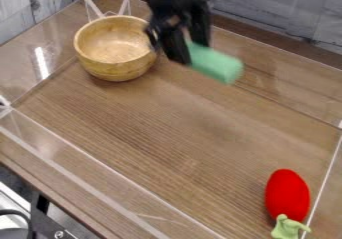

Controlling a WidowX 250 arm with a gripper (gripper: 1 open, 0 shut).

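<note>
My gripper (181, 28), dark and blurred at the top centre, is shut on a green block (214, 65), held raised just right of a wooden bowl (114, 53) at the upper left.
A red strawberry-like object (287, 195) with a green top lies at the bottom right. The middle and left front of the wooden table (147, 153) are clear. A cable shows at the lower left corner.
</note>
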